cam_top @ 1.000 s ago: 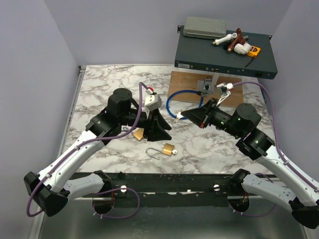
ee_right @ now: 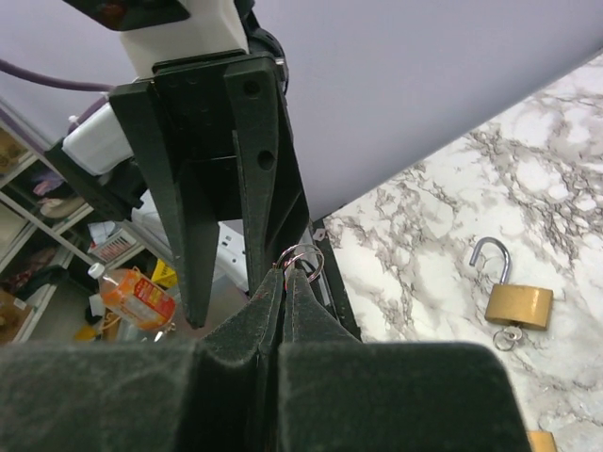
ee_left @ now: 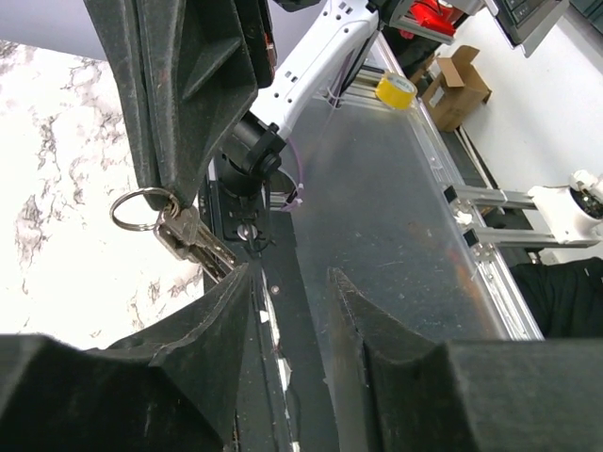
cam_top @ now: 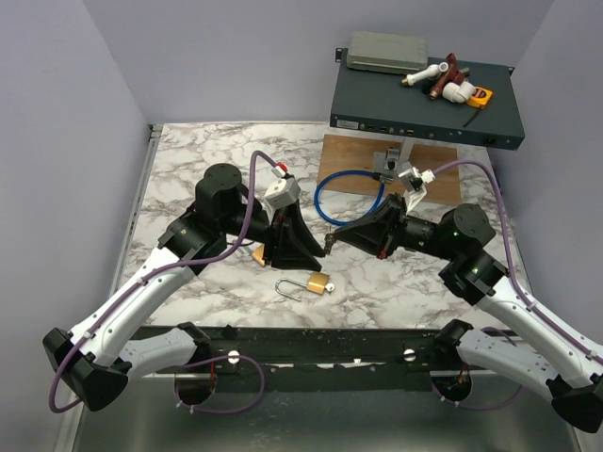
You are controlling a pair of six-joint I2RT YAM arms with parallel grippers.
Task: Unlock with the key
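Observation:
Two or so small silver keys hang on a ring at the tip of my right gripper, whose fingers are shut on that ring. Facing them, my left gripper is part open, with nothing between its fingers; the keys lie just off its left fingertip in the left wrist view. In the right wrist view the ring shows at the fingertips, and the keys are mostly hidden. Below on the marble table lies a brass padlock, its shackle open, with a small ring at its base.
A second brass padlock lies partly under the left arm. A blue cable and a wooden board are behind the right gripper. A dark equipment box overhangs the back right. The table's right front is clear.
My right gripper has moved left and slightly down, bringing the keys close to the left gripper. The left gripper moved a little. The padlocks stayed put.

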